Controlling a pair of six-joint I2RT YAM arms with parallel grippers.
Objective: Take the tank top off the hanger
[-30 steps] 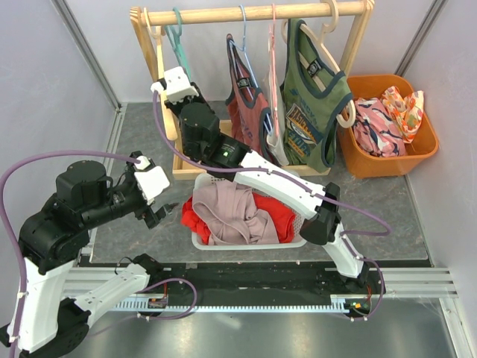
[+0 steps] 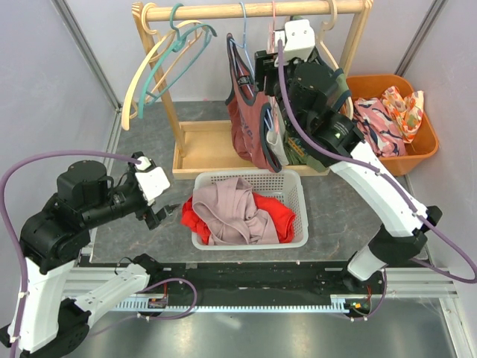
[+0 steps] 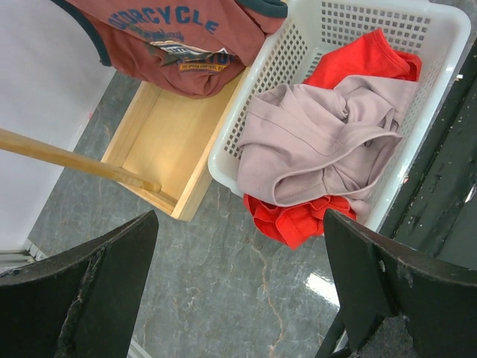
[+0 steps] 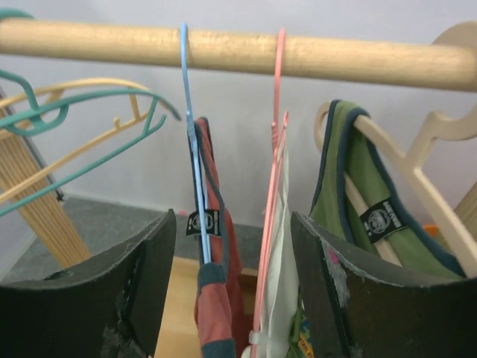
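Observation:
Three tank tops hang from the rail. The maroon tank top (image 2: 242,123) is on a blue hanger (image 4: 191,112). Right of it in the right wrist view, a whitish garment (image 4: 282,276) hangs from a pink hanger (image 4: 276,156). A green tank top (image 4: 358,186) is on a beige hanger (image 4: 417,175) farther right. My right gripper is open in front of the blue and pink hangers, whose lower parts show between its fingers; it grips neither. Low on the left, my left gripper stands open and empty, apart from all garments.
Bare teal (image 2: 177,48) and cream (image 2: 134,82) hangers are at the rail's left end. A grey basket (image 2: 298,205) below holds mauve and red cloth. An orange bin (image 2: 417,153) with garments stands right. The wooden rail (image 2: 216,11) crosses above.
The right arm has swung from the bare hangers at the left to the pink hanger, now covering much of the green tank top. The teal hanger has swung about. The left arm has stayed put.

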